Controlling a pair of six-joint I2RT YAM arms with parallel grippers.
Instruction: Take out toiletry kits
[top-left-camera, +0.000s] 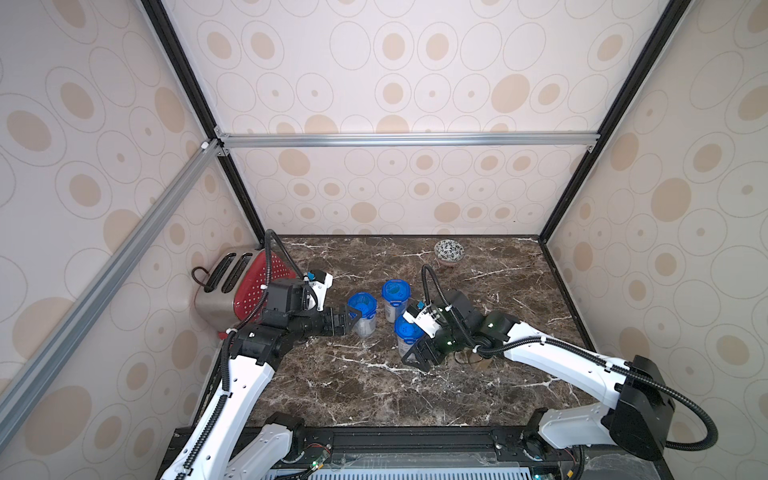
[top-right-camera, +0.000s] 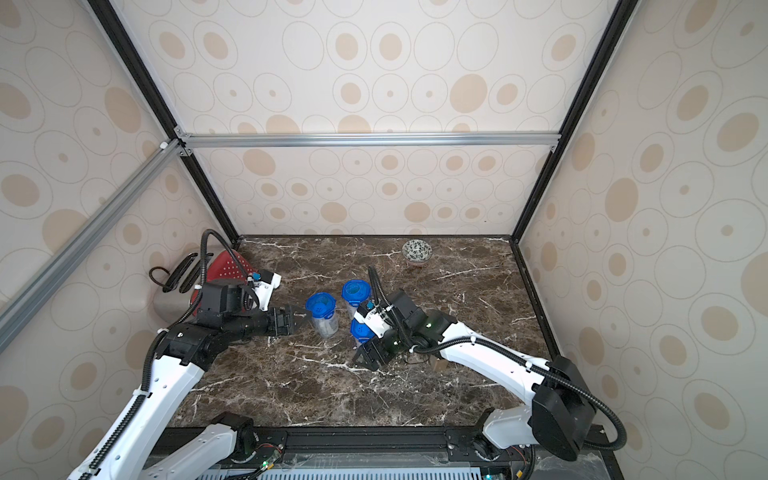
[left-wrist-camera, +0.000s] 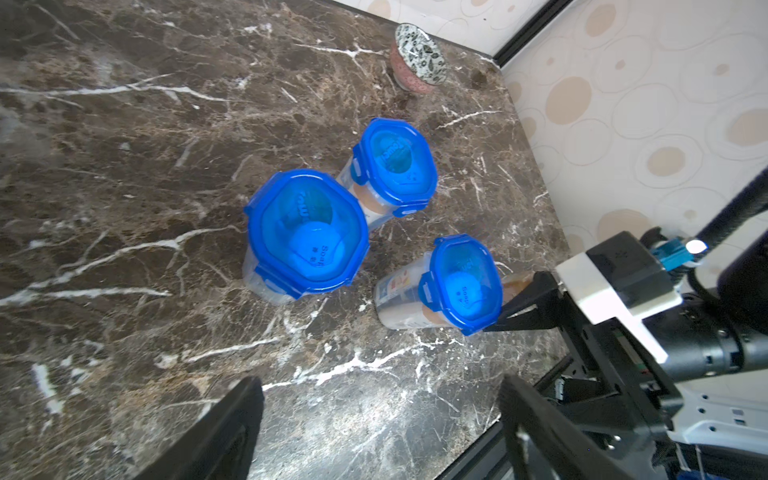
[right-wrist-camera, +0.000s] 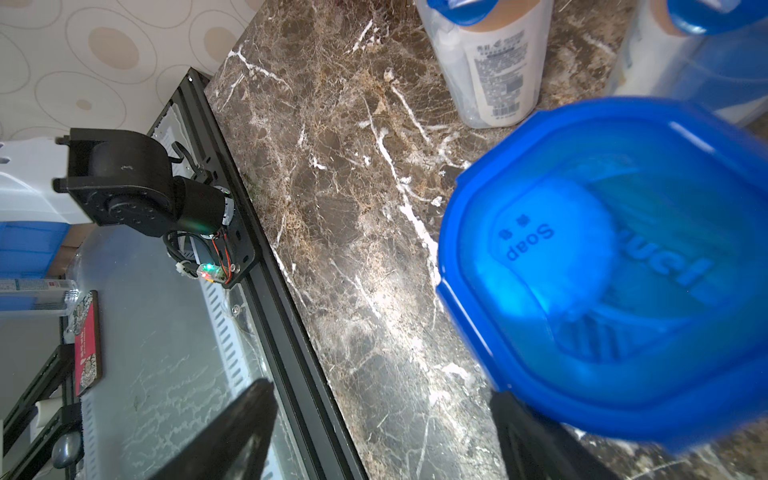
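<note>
Three clear jars with blue lids stand close together mid-counter: a left jar (top-left-camera: 362, 306), a back jar (top-left-camera: 396, 292) and a front-right jar (left-wrist-camera: 468, 280). Just left of the left jar is my left gripper (top-left-camera: 342, 320), its fingers wide apart and empty in the left wrist view. My right gripper (top-left-camera: 417, 360) is close in at the front-right jar, partly covering it from above. In the right wrist view, that jar's lid (right-wrist-camera: 560, 248), marked "Soap", lies beside and partly over the right finger (right-wrist-camera: 540, 448). Only bare counter shows between those separated fingers.
A red and silver toaster-like appliance (top-left-camera: 260, 281) stands at the left wall, beside my left arm. A patterned bowl (top-left-camera: 449, 252) sits at the back right. The front counter (top-left-camera: 352, 392) is clear.
</note>
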